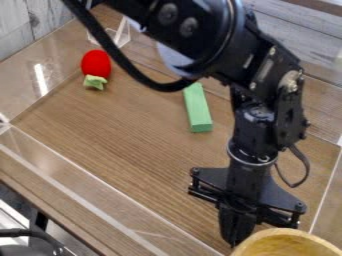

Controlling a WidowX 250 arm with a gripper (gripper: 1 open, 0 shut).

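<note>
My black gripper (pixel 238 228) hangs low at the lower right, shut, just at the far left rim of a yellow bowl (pixel 281 245) that is cut off by the frame's bottom edge. Nothing shows between its fingers, though the tips are small and partly hard to make out against the bowl.
A green block (pixel 197 107) lies behind the arm on the wooden table (pixel 114 150). A red object (pixel 96 62) with a pale green part sits at the back left. The middle and left of the table are otherwise clear.
</note>
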